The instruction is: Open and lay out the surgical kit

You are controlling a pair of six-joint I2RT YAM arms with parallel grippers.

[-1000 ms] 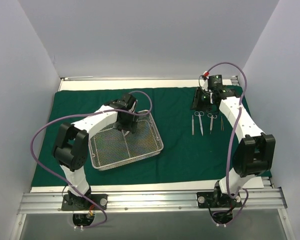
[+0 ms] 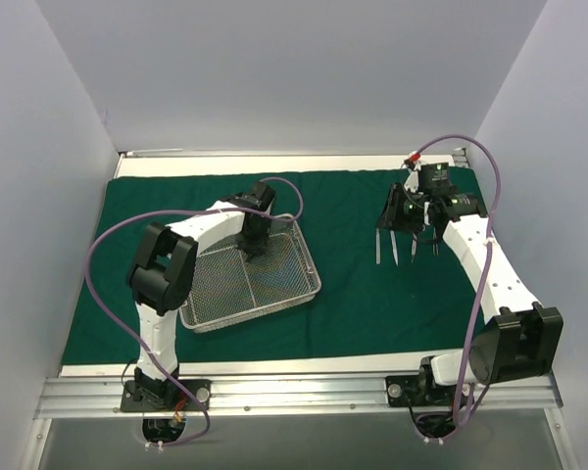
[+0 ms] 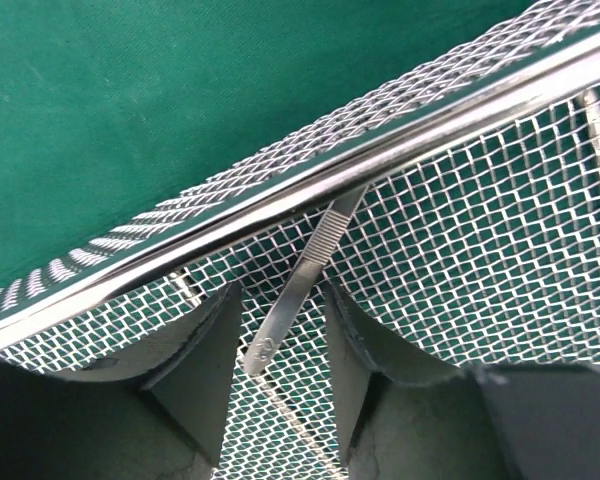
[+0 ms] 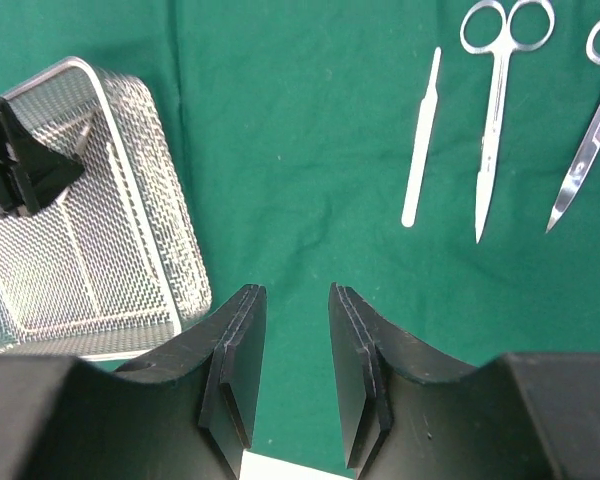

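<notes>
The wire mesh tray (image 2: 216, 294) lies left of centre on the green cloth. My left gripper is over it, fingers open around a flat metal handled tool (image 3: 308, 264), a scalpel handle or tweezers, lying on the mesh under the rim; I see no grasp. In the right wrist view a straight instrument (image 4: 420, 150), scissors (image 4: 490, 140) and a second scissor-like instrument (image 4: 590, 140) lie in a row on the cloth. My right gripper hangs open above the cloth near them, nothing between its fingers.
The green cloth (image 2: 392, 313) is clear in front of the instrument row and between it and the tray. A white table edge (image 2: 274, 367) runs along the front, and grey walls enclose the sides and back.
Over the last second my left gripper shifted slightly within the tray area as its arm straightened. My right arm moved toward the front and right; the laid-out instruments stayed put.
</notes>
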